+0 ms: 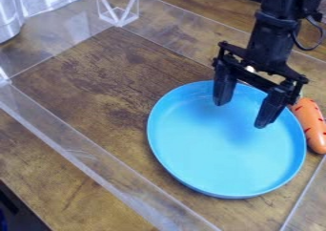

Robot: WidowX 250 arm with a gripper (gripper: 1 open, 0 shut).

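Note:
My black gripper (247, 105) hangs over the back half of a round blue plate (216, 158), its two fingers spread wide with nothing visible between them. An orange toy carrot (310, 126) lies just right of the plate, partly hidden by it or the gripper. Something small and pale behind the gripper is too hidden to make out.
The wooden table (90, 92) is bare to the left of the plate. Clear plastic edging runs along the left and back, with a small white wire-like piece (117, 11) at the back left and a white object (10, 10) in the far corner.

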